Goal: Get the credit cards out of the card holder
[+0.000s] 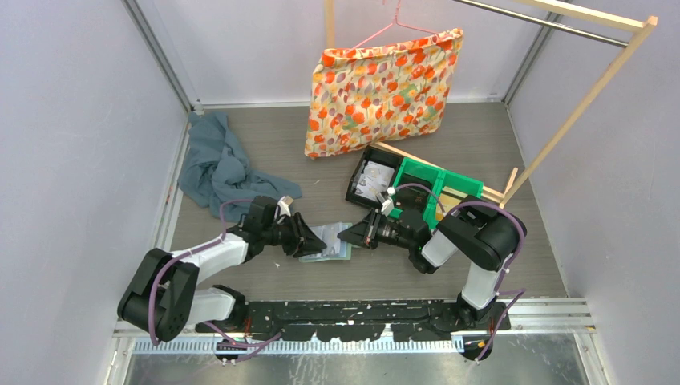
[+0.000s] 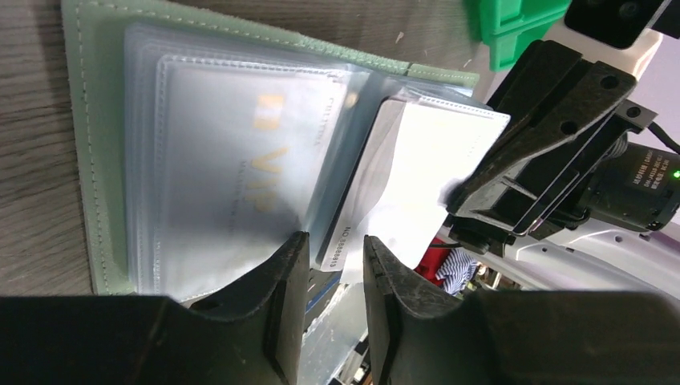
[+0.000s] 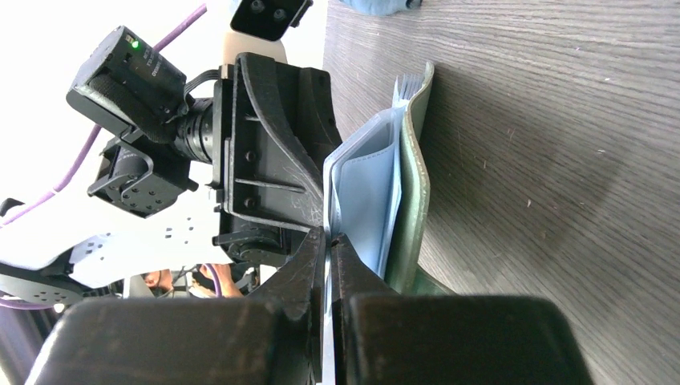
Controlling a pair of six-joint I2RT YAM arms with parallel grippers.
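The open card holder (image 1: pixel 329 245), pale green with clear sleeves (image 2: pixel 224 160), lies on the table between the grippers. My right gripper is shut on the edge of the holder's sleeve pages at the right side, lifting them somewhat. A white card (image 2: pixel 417 168) with a printed number sits in that right-hand sleeve. My left gripper is part open above the holder, its fingertips at the lower end of that card; whether anything is between them I cannot tell.
A black box with white items (image 1: pixel 374 179) and green trays (image 1: pixel 461 183) stand behind the right arm. A blue cloth (image 1: pixel 220 160) lies back left. A patterned fabric (image 1: pixel 381 88) hangs at the back.
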